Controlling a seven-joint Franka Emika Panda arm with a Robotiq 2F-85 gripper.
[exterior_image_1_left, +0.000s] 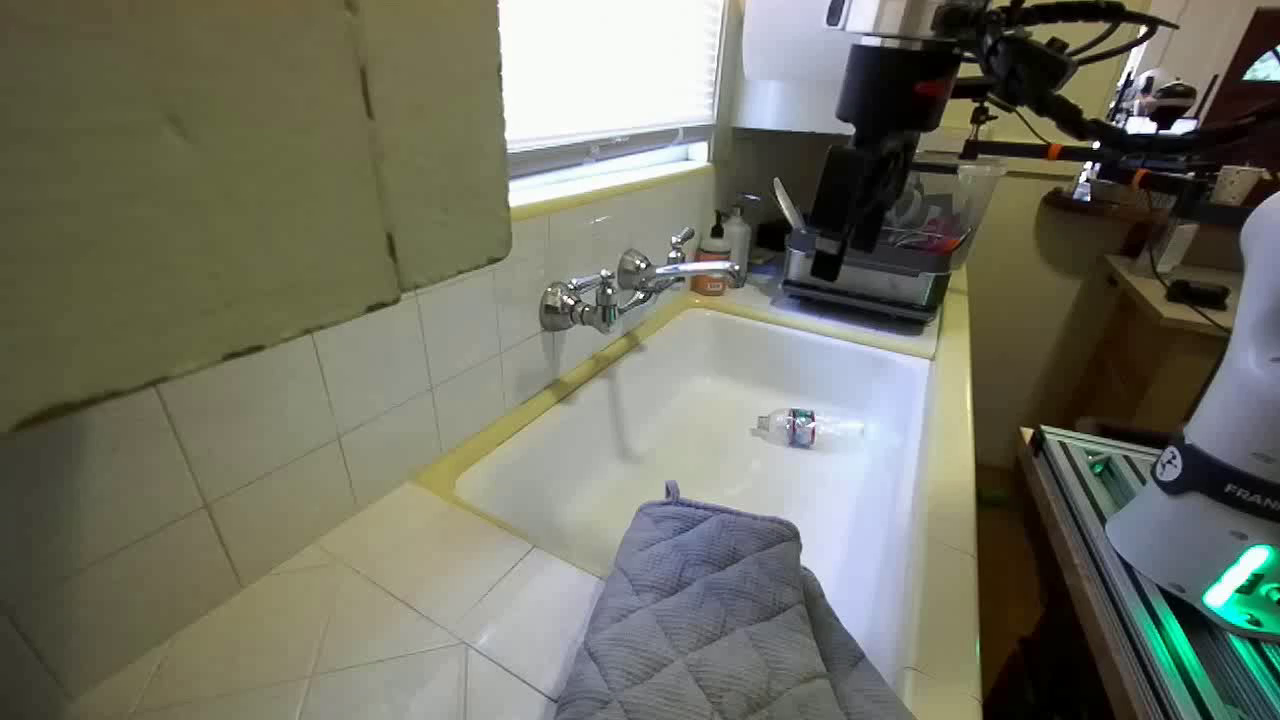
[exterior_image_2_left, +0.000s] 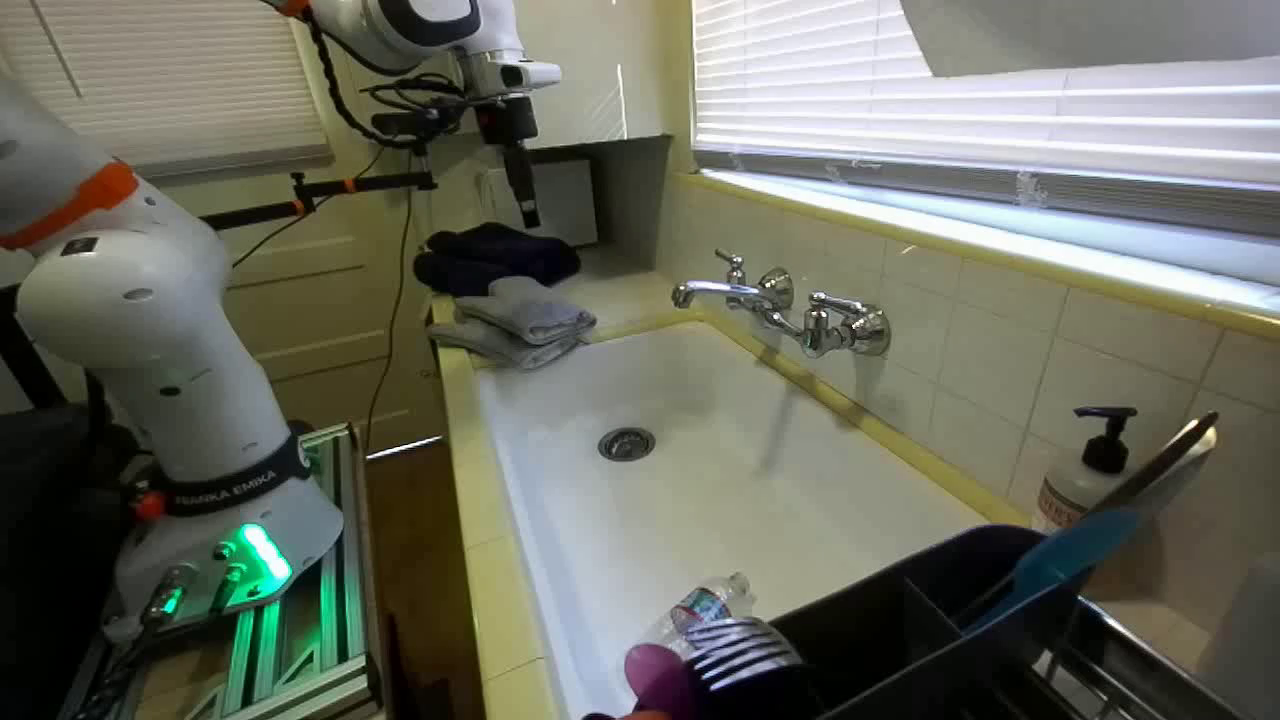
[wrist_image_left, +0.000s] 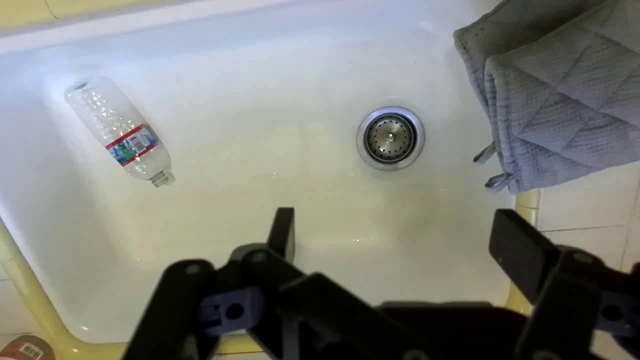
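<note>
A clear plastic bottle (wrist_image_left: 123, 129) with a red and blue label lies on its side in the white sink (wrist_image_left: 270, 102), near one end, well apart from my gripper. In exterior view 1 the bottle (exterior_image_1_left: 800, 427) rests on the sink floor; in exterior view 2 a fork and other utensils partly cover the bottle (exterior_image_2_left: 708, 606). My gripper hangs high over the sink, open, with nothing between its fingers. Grey quilted oven mitts (wrist_image_left: 564, 96) lie over the sink edge at the opposite end from the bottle.
A metal drain (wrist_image_left: 390, 138) sits in the sink floor. The faucet (exterior_image_1_left: 648, 282) juts from the tiled wall over the basin. Beside the sink stand a dish rack (exterior_image_1_left: 864, 282) with utensils and soap bottles (exterior_image_1_left: 720, 254). Dark cloth (exterior_image_2_left: 498, 254) lies behind the mitts.
</note>
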